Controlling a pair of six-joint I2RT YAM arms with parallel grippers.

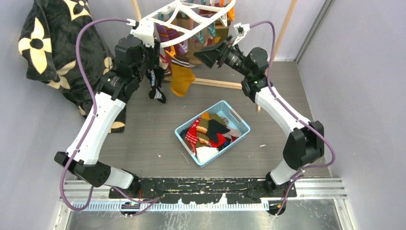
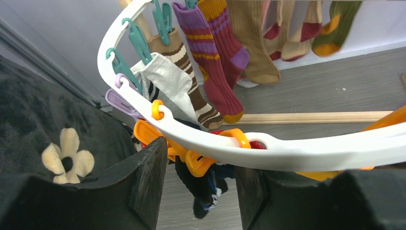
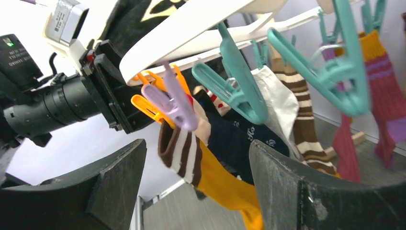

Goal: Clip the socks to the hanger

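A white ring hanger with clips and hanging socks fills the back. The mustard sock hangs from its front rim; its brown-and-white striped cuff sits just under an orange clip. My left gripper is at that rim, its fingers parted on either side of an orange clip; whether they touch it is unclear. Off to the right of the mustard sock, my right gripper is open with nothing held. Dark socks hang below the left gripper.
Purple clips and teal clips hang close in front of my right gripper. A blue basket of socks stands on the floor. A dark flowered blanket lies at the left.
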